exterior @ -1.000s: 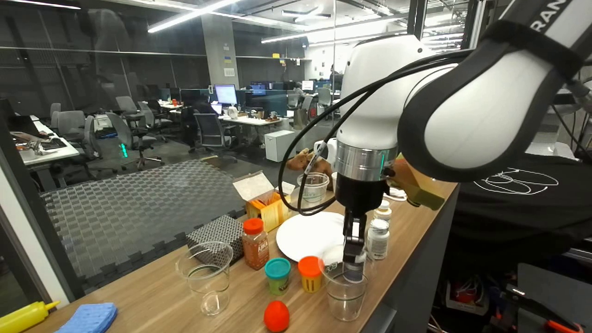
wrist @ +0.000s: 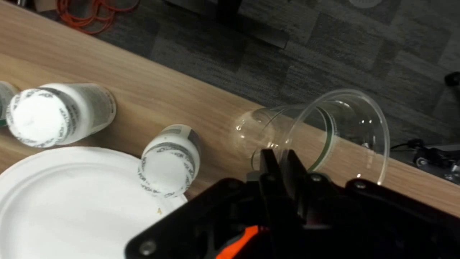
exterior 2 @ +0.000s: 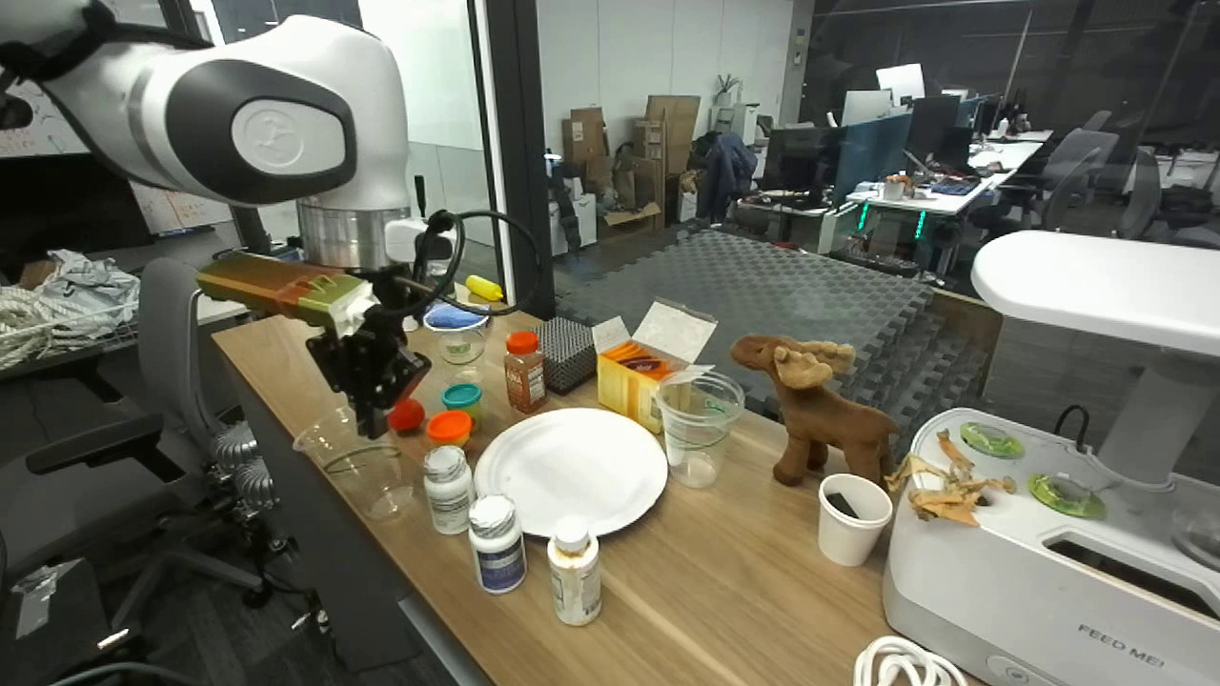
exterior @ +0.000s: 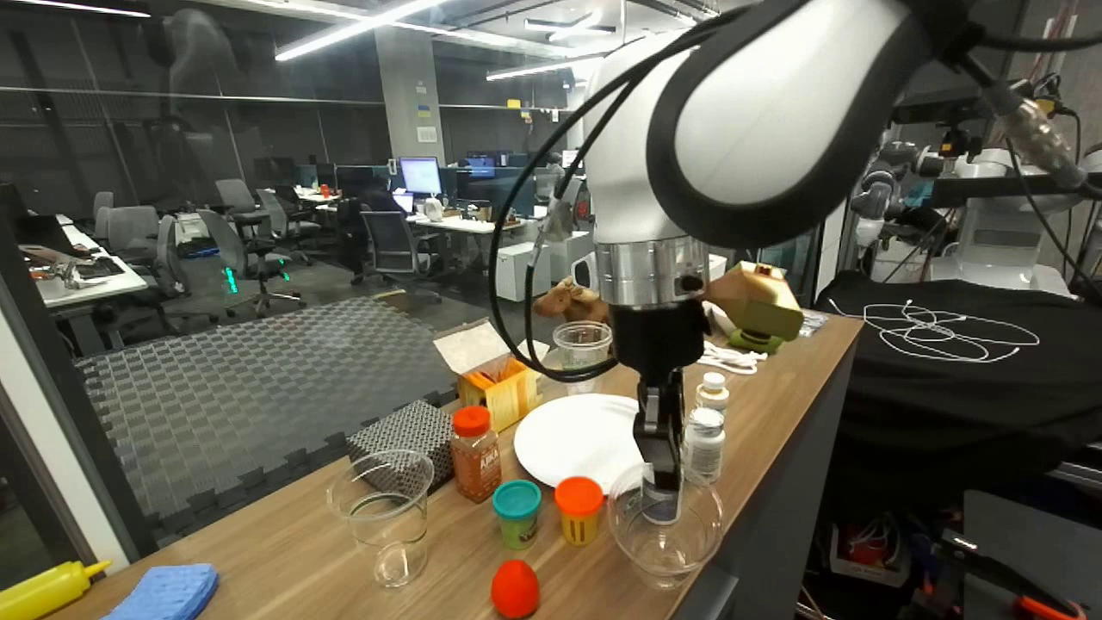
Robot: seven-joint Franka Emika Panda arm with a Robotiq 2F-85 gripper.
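A clear plastic cup is tilted beside the table's front edge, and my gripper is shut on its wall. The wrist view shows the cup lying over to the right, mouth toward the floor side, with the gripper closed on its near side. From the other side, the cup leans below the gripper. It looks empty. Whether its base touches the table I cannot tell.
A white plate and several white bottles stand close by. Near the cup are an orange-lidded tub, a teal-lidded tub and a red ball. Another clear cup stands farther left.
The cup stood nearly upright a second ago; now it is tilted, its mouth swung to the right. The arm above has shifted and rotated, while the gripper stays at the cup.
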